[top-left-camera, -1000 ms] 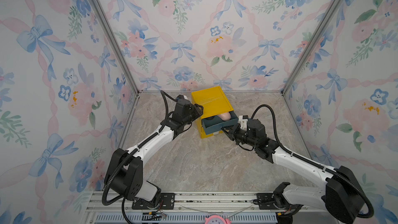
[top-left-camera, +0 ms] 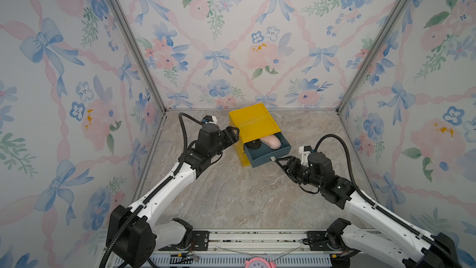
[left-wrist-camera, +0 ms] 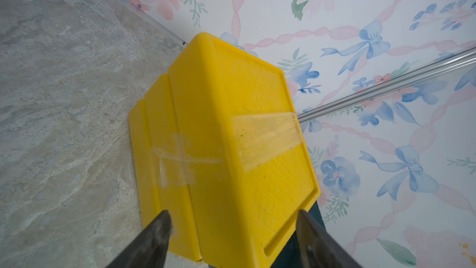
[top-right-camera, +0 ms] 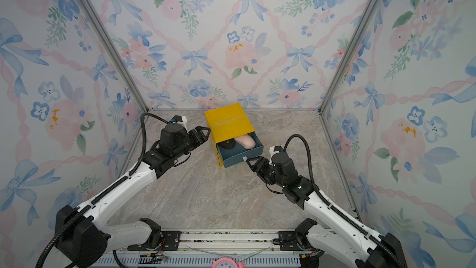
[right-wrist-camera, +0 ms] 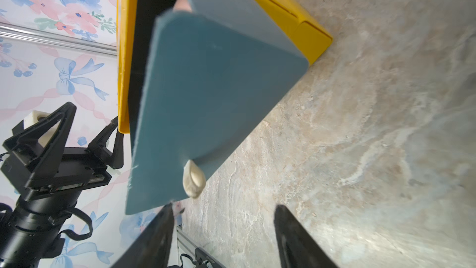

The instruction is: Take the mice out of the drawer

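Observation:
The yellow cabinet (top-left-camera: 252,119) has its grey-blue drawer (top-left-camera: 265,156) pulled out at the front. In it lie a pink mouse (top-left-camera: 270,142) and a dark, round object (top-left-camera: 252,144). My left gripper (top-left-camera: 231,134) is beside the cabinet's left side, with its fingers apart and the cabinet showing between them in the left wrist view (left-wrist-camera: 233,238). My right gripper is just in front of the drawer's pale knob (right-wrist-camera: 193,178), fingers apart with nothing between them.
The stone-patterned floor (top-left-camera: 223,198) is clear around the cabinet. Floral walls stand behind and at both sides, with the back wall close behind the cabinet.
The drawer has come further out toward the front right. My right gripper has moved back from it, down and right. My left arm has drawn left, away from the cabinet's side.

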